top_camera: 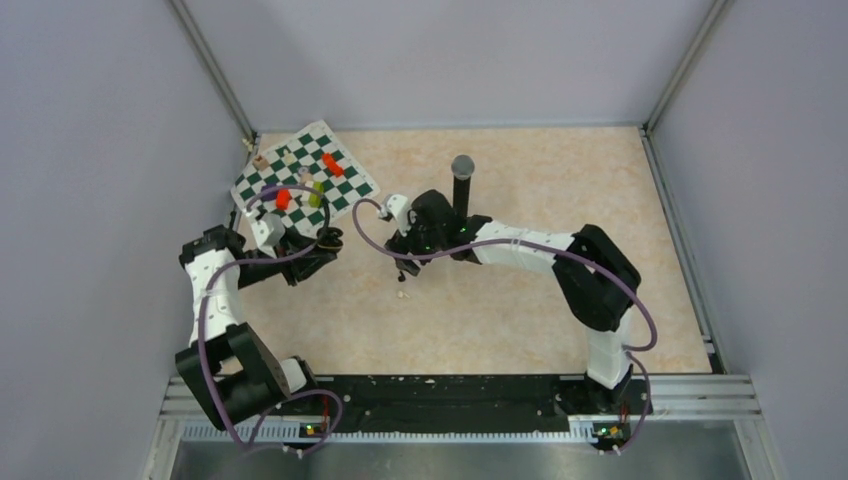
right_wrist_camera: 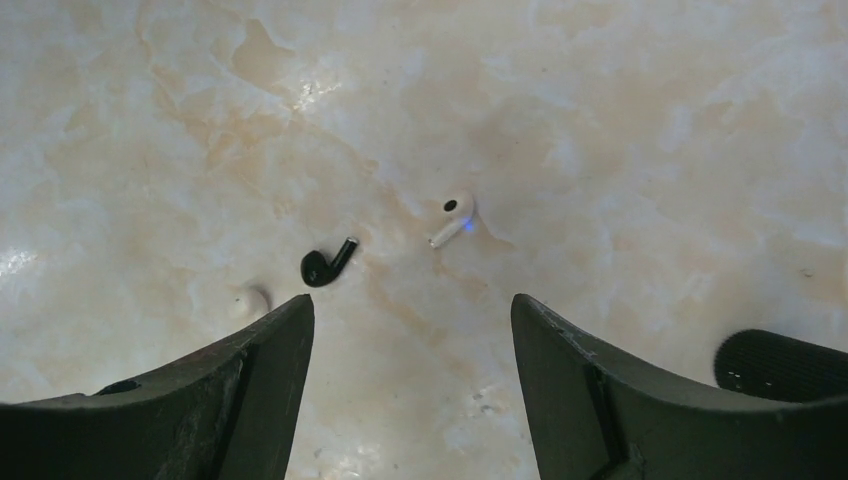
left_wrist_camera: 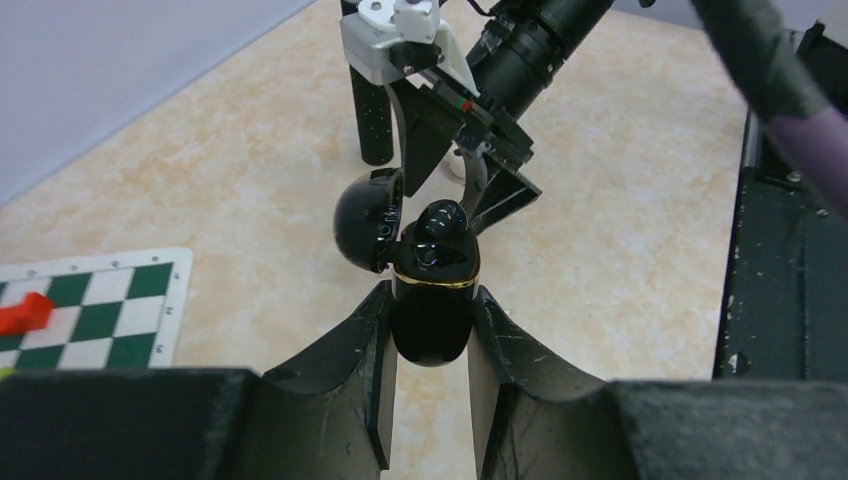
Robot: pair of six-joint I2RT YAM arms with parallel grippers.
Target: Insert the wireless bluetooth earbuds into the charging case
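Observation:
A glossy black charging case (left_wrist_camera: 432, 310), lid open, is held upright by my left gripper, shut on it, at the table's left side. My right gripper is over the table centre with its fingers apart in the right wrist view; nothing shows between them but table. Below it lie a white earbud (right_wrist_camera: 455, 214) and a black earbud (right_wrist_camera: 325, 265). A second small pale piece (right_wrist_camera: 247, 304) is partly beside a right finger. The right gripper grips nothing.
A checkered board (top_camera: 350, 185) with coloured blocks sits back left. A dark upright cylinder (top_camera: 462, 180) stands behind the right arm. The table's right half (top_camera: 590, 180) is clear at the back.

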